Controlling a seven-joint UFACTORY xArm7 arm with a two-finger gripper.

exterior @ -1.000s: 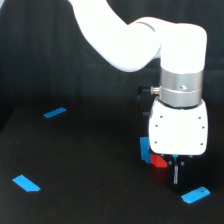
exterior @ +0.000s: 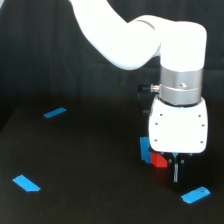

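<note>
My gripper [exterior: 176, 172] points straight down at the right side of the dark table, its thin black fingers below the white hand. The dark surface hides how far apart the fingers stand. Just left of them, partly behind the white hand, lies a small red object [exterior: 158, 160]. Whether the fingers touch it cannot be made out. A bit of blue also shows under the hand near the fingers, too small to identify.
Blue strips lie flat on the table: one at far left [exterior: 55, 112], one at near left [exterior: 26, 184], one at near right [exterior: 196, 195]; something blue also shows [exterior: 145, 150] beside the red object, partly behind the hand. The middle and left are otherwise clear.
</note>
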